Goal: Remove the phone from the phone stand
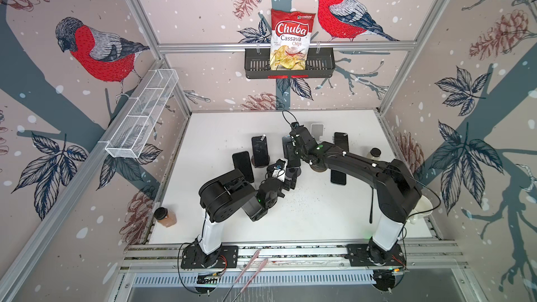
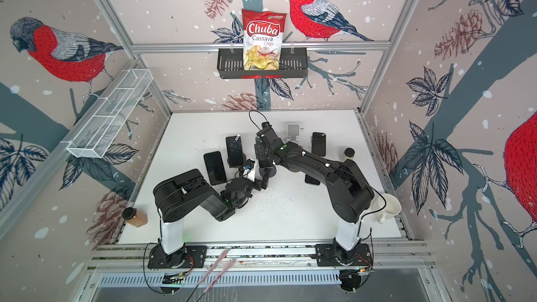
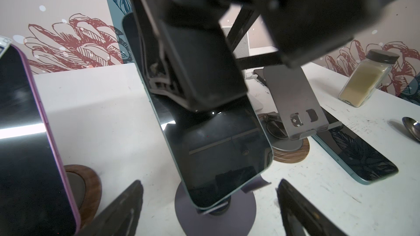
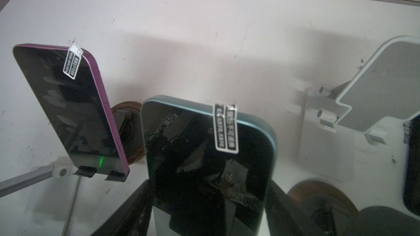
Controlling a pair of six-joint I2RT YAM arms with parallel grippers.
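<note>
A phone with a teal edge [image 4: 196, 166] leans on a stand with a round dark base [image 3: 183, 218]. In the right wrist view, my right gripper has one finger along each side edge of this phone; whether they press on it is unclear. The left wrist view shows the phone's lower screen [image 3: 218, 148] on the stand's small ledge, its upper part covered by the right gripper. My left gripper is open before the stand's base, fingers spread wide with nothing gripped.
To the left, a purple-edged phone [image 4: 70, 109] leans on another stand, with a dark phone [image 1: 242, 166] beside it. Rightward are an empty stand [image 3: 295, 100], a flat phone [image 3: 358, 148] and a jar [image 3: 369, 78]. Free table lies in front.
</note>
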